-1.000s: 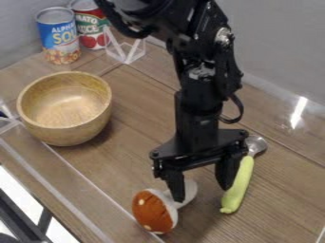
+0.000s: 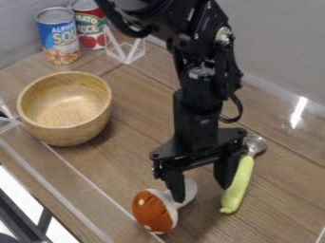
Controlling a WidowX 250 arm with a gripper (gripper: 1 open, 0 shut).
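Note:
My black gripper (image 2: 200,171) is low over the table at centre, its fingers apart. Just below its left finger lies a white and orange toy (image 2: 155,211), perhaps a mushroom. By the right finger lies the long pale green handle of a metal utensil. The green thing is the handle of a utensil, its metal head (image 2: 254,145) partly hidden by the gripper.
A wooden bowl (image 2: 65,121) sits at the left. Two cans, an Alpha soup can (image 2: 60,38) and a tomato can (image 2: 91,21), stand at the back left. The table is clear at the right.

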